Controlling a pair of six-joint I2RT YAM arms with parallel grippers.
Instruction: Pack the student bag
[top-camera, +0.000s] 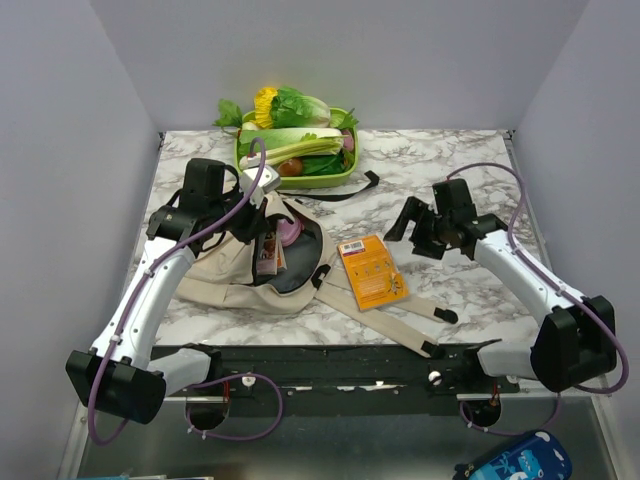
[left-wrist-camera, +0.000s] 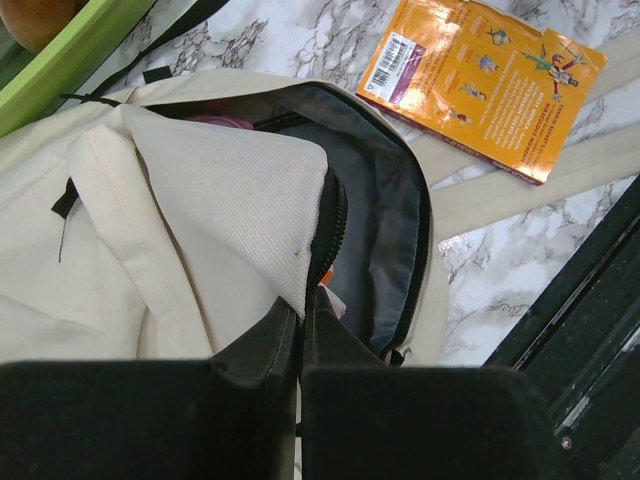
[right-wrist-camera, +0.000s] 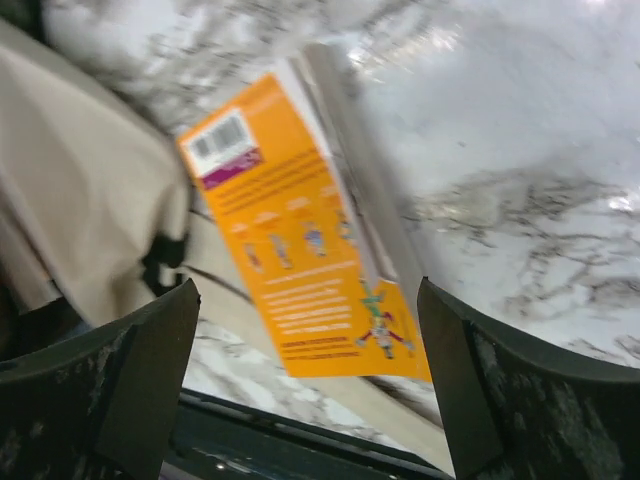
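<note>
A cream backpack (top-camera: 215, 280) lies unzipped on the left, items partly visible inside, including something pink (top-camera: 289, 229). My left gripper is shut on the bag's fabric at the zipped opening edge, holding it up. An orange book (top-camera: 372, 272) lies flat to the bag's right, over or beside the straps (top-camera: 375, 320). My right gripper is open above the book, with nothing between its fingers; the right wrist view is blurred.
A green basket of vegetables (top-camera: 242, 160) stands behind the bag. The marble tabletop is clear at the right and back right. A blue pouch (top-camera: 515, 462) sits below the front edge.
</note>
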